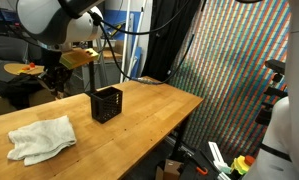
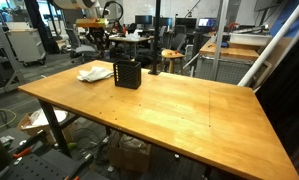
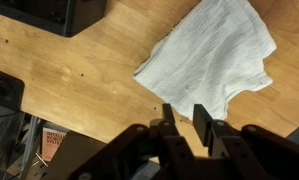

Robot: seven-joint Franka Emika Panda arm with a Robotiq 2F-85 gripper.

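A white cloth (image 1: 42,139) lies spread and slightly rumpled on the wooden table; it also shows as a pale patch (image 2: 94,73) in exterior view 2. Seen from the wrist, the cloth (image 3: 211,60) fills the middle and upper right, its edges uneven. My gripper is open above the table, its two dark fingertips apart near the cloth's lower edge. Nothing shows between them. A black open-topped box (image 1: 106,104) stands upright beside the cloth, apart from it. Its corner (image 3: 69,15) enters the wrist view at the upper left.
Bare tabletop (image 2: 194,101) stretches away on the box's other side. The table's edge and the floor beyond it show at the lower left of the wrist view. Cables (image 1: 169,31) hang from above in exterior view 1.
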